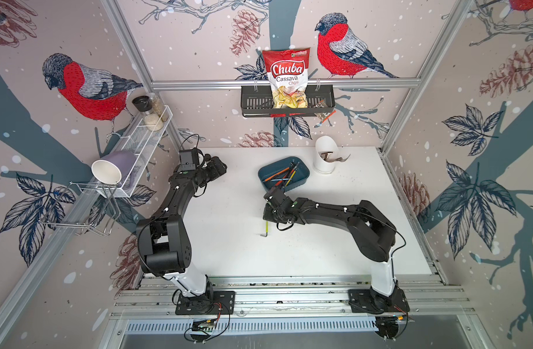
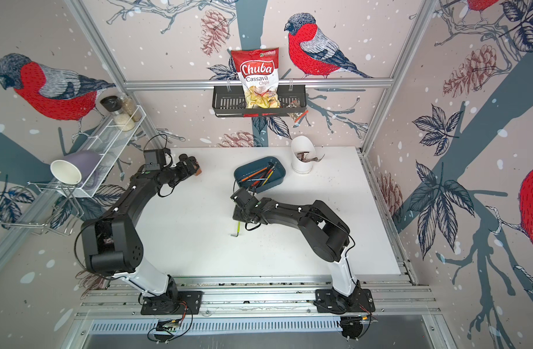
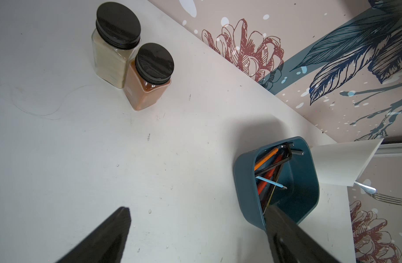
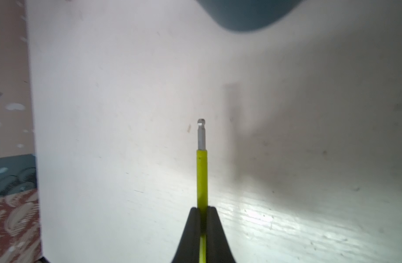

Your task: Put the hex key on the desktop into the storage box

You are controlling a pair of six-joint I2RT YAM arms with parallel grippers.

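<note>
My right gripper is shut on a yellow-sleeved hex key (image 4: 201, 173) with a silver tip, held above the white desktop; its short bent end (image 1: 264, 235) shows below the wrist in the top views. Just beyond it, at the top of the right wrist view, is the edge of the blue storage box (image 4: 249, 13). That box (image 3: 247, 192) holds several coloured tools. My left gripper stands open at the left side with nothing between its fingers, over the desk near two jars.
Two black-lidded jars (image 3: 113, 61) stand at the back left. A white container (image 1: 324, 165) with cutlery is right of the box. A wire rack (image 1: 138, 151) hangs on the left wall. The front and right of the desk are clear.
</note>
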